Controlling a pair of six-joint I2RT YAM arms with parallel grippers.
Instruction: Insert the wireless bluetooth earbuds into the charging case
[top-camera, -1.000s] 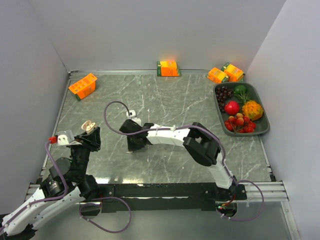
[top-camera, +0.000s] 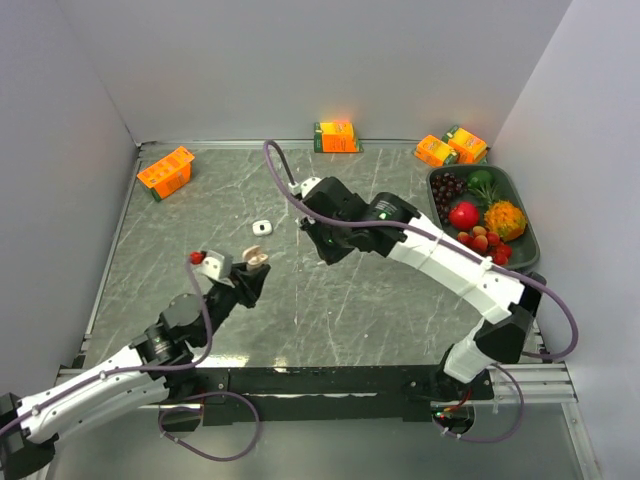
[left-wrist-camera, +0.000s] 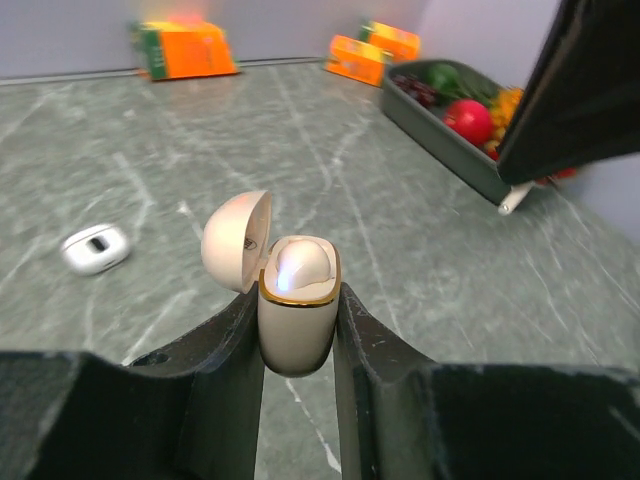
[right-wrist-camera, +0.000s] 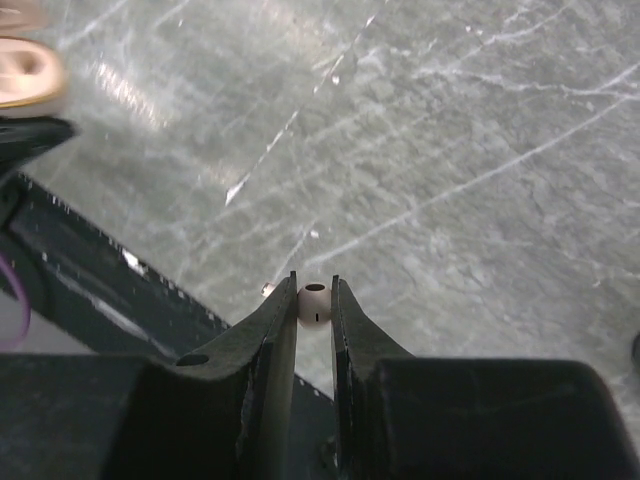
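The open pink charging case (left-wrist-camera: 297, 320) is held upright in my left gripper (top-camera: 250, 275), shut on it, its lid (left-wrist-camera: 230, 240) raised. One slot glows blue. In the right wrist view my right gripper is shut on a small pale earbud (right-wrist-camera: 314, 312), raised above the table and to the right of the left gripper in the top view. A small white object (top-camera: 262, 227) with a dark slot lies on the table behind the case.
A tray of fruit (top-camera: 443, 225) sits at the right. Orange cartons (top-camera: 336, 137) stand along the back, with another (top-camera: 165, 172) at the back left. The middle table surface is mostly clear.
My left gripper has moved right with the case. My right gripper has risen and moved toward the back and right from near the table's middle.
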